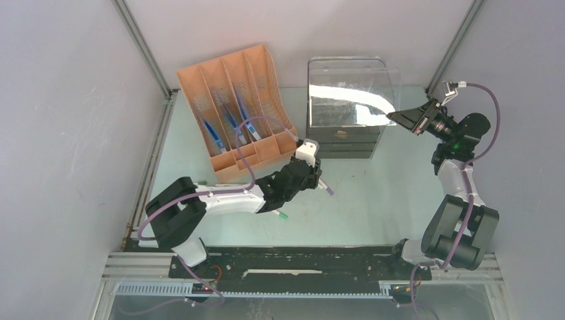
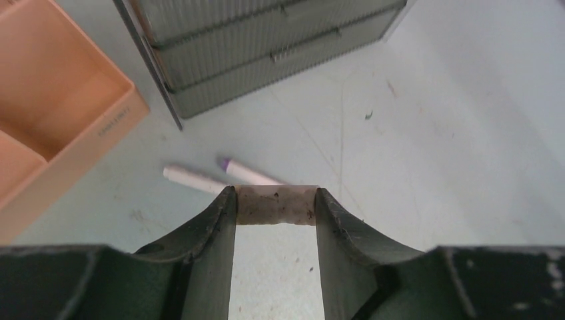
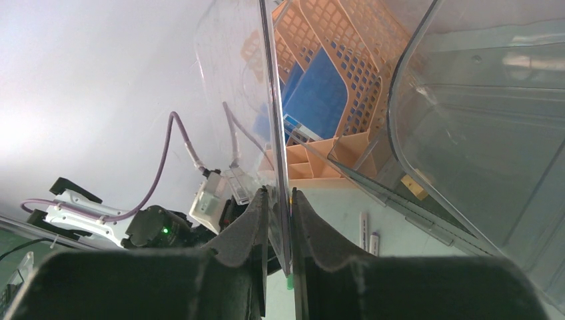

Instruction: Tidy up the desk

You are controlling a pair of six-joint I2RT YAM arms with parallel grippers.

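Note:
In the left wrist view my left gripper is shut on a small pale pinkish block (image 2: pixel 276 208), which touches both fingertips. Beyond it on the desk lie a white marker (image 2: pixel 193 179) and another with a purple end (image 2: pixel 250 172). A clear lid (image 1: pixel 343 80) hangs raised over the grey drawer box (image 1: pixel 343 147). At the lid's right edge, my right gripper is shut on it. From above, the left gripper's fingertips are hidden under the wrist.
An orange file organizer (image 1: pixel 263 148) holding several blue folders (image 1: pixel 213 135) stands at the back left, close to my left arm. A green-ended marker (image 1: pixel 282 215) shows below that arm. Inside the box sits a wooden block (image 3: pixel 414 187). The desk's front right is clear.

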